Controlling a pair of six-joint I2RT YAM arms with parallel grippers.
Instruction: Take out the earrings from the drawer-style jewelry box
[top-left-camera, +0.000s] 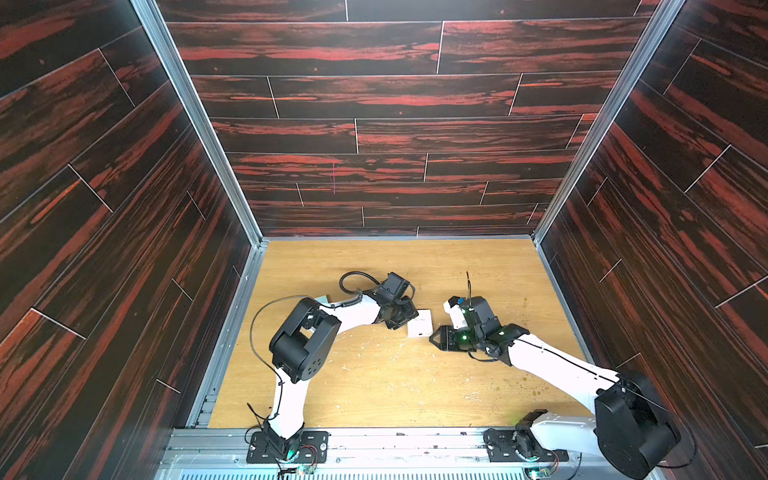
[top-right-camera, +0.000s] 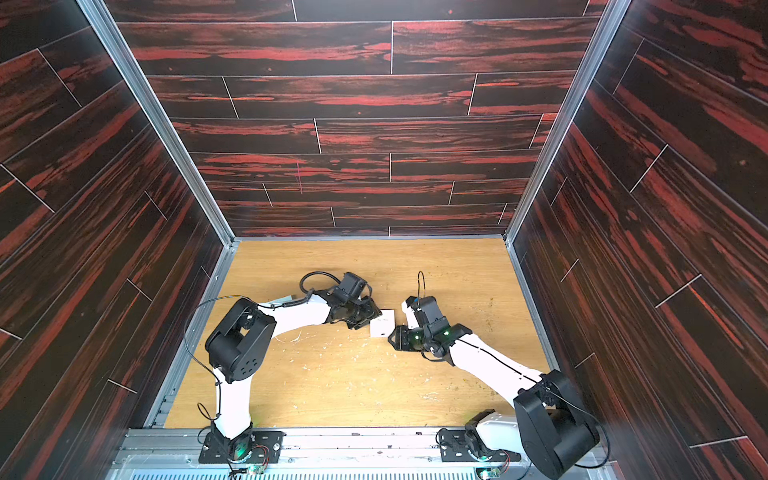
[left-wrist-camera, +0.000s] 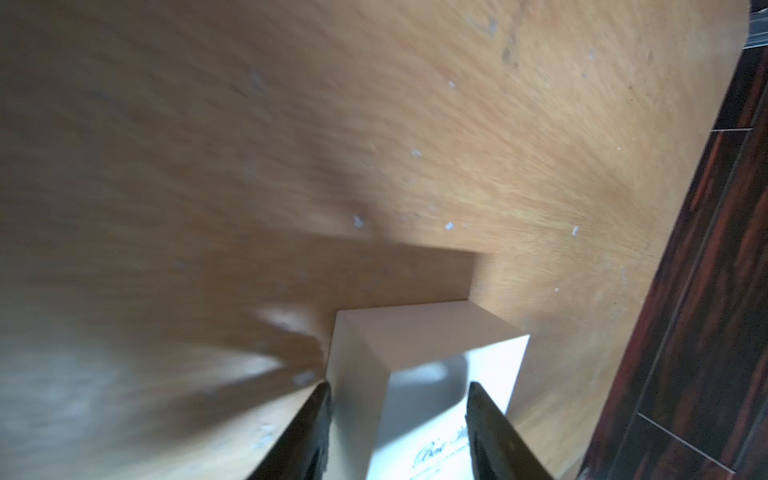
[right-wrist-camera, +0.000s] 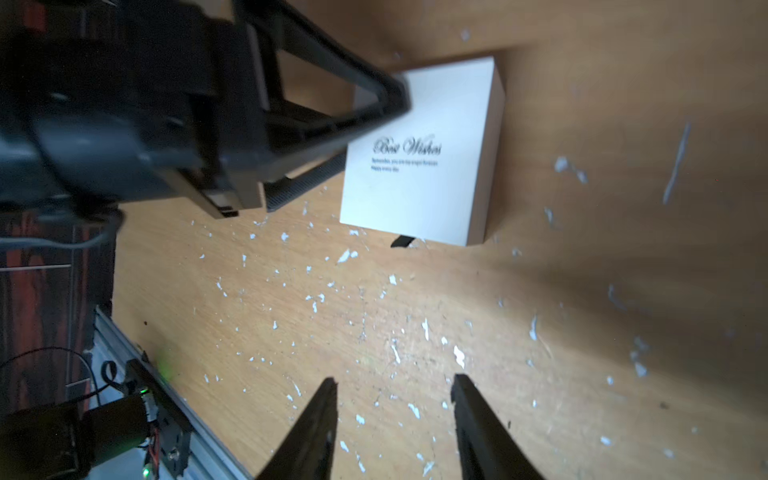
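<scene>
A white square jewelry box (top-left-camera: 420, 324) with "Best Wishes" printed on top (right-wrist-camera: 416, 184) sits on the wooden table between my two grippers, a dark tab at its edge. No earrings are visible. My left gripper (top-left-camera: 400, 317) is at the box's left side; in the left wrist view its part open fingertips (left-wrist-camera: 400, 404) are against or just beside the box (left-wrist-camera: 424, 336). My right gripper (top-left-camera: 438, 340) stands part open just right of the box, with bare table between its fingers in the right wrist view.
A light blue item (top-right-camera: 281, 301) lies mostly hidden under the left arm. The table (top-left-camera: 384, 384) is otherwise clear in front and behind, enclosed by dark red-streaked walls with metal rails at the edges.
</scene>
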